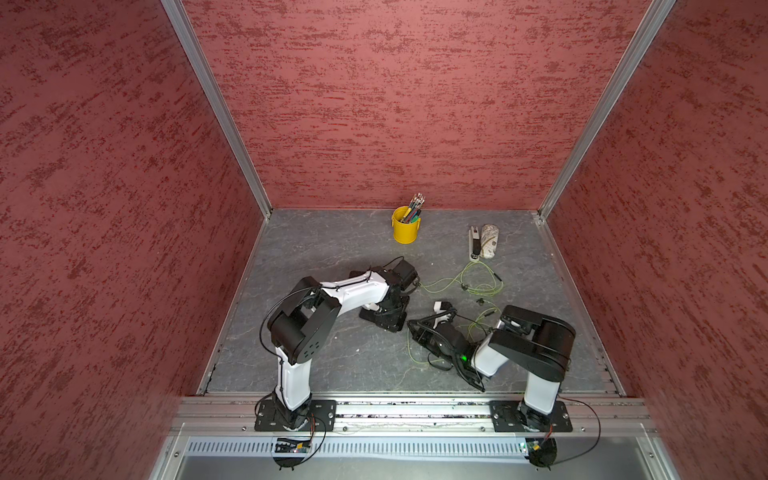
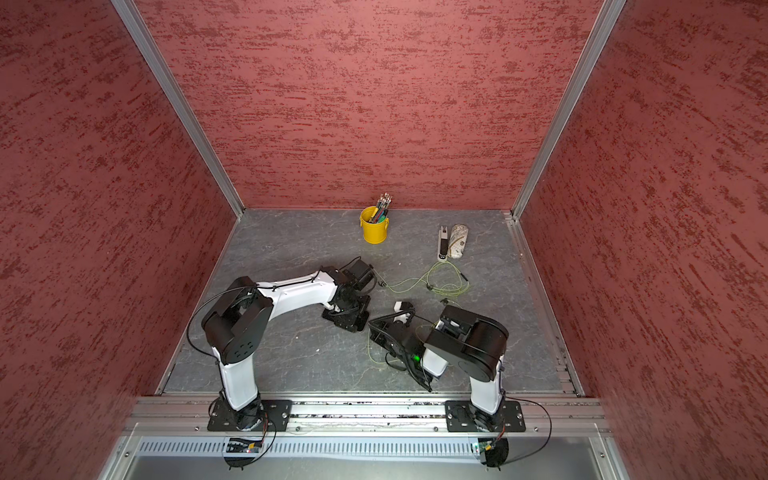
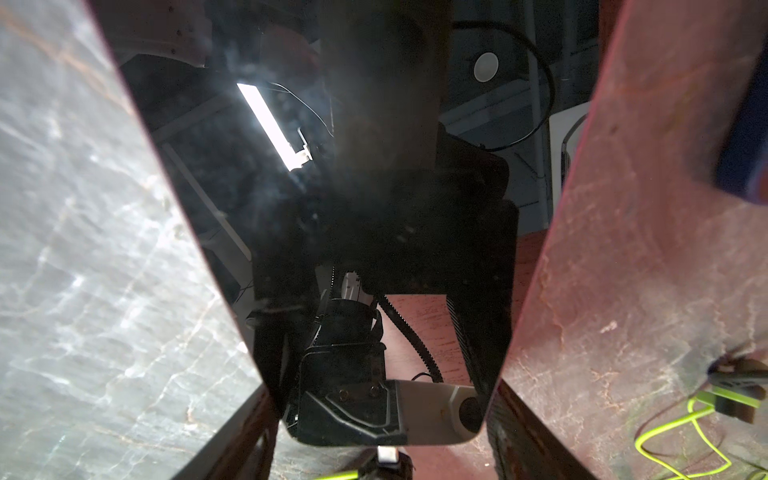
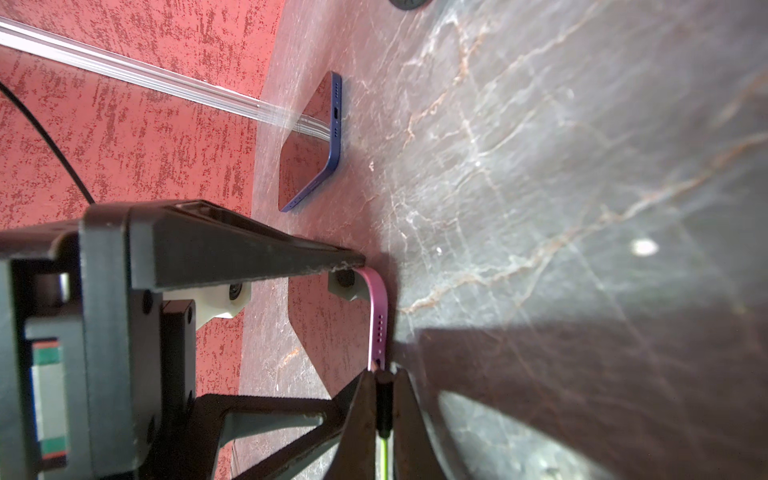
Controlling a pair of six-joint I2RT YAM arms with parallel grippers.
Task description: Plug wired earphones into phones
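A glossy black-faced phone with a pink edge (image 4: 377,320) stands tilted off the table in the right wrist view. My left gripper is shut on its sides, and the screen (image 3: 384,200) fills the middle of the left wrist view. My right gripper is shut on a slim black earphone plug (image 4: 385,412) trailing a lime-green cable (image 4: 384,460). The plug's front end meets the phone's pink edge at the port; how deep it sits cannot be told. From above, the dark phone (image 1: 384,318) is partly covered by the left arm.
A blue-edged phone (image 4: 335,120) lies on the table nearby. More lime cable (image 1: 480,289) coils at the right, below a grey device (image 1: 474,242) and a pale patterned case (image 1: 489,241). At the back stands a yellow bucket (image 1: 405,232) of pens. The front left table is clear.
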